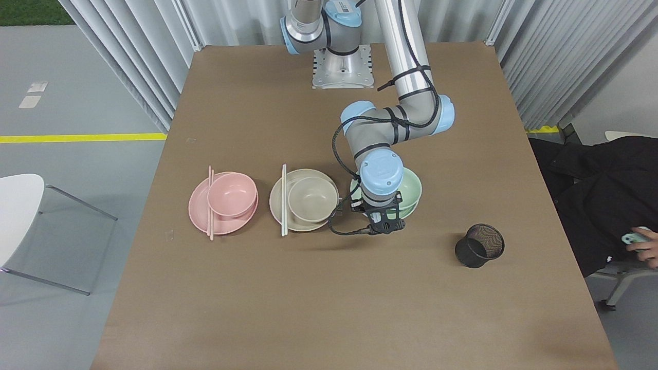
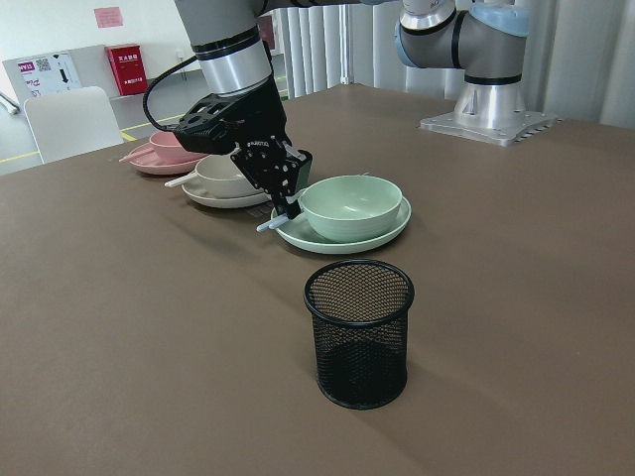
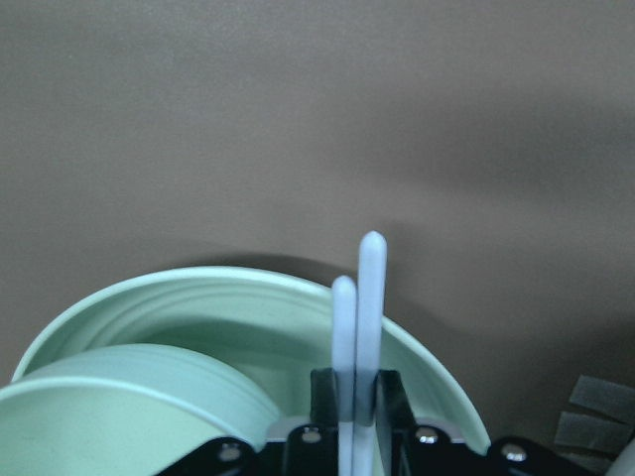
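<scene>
In the wrist view two pale chopsticks stand between the fingers of my gripper, which is shut on them. Below lies a mint-green plate with a mint bowl on it. In the left view the gripper is at the near-left rim of the mint bowl and plate. The front view shows the gripper mostly hidden under the wrist housing.
A pink set and a cream set, each with bowl, plate and chopsticks, sit to the left. A black mesh cup stands right front. The near table is otherwise clear. A person sits at the right edge.
</scene>
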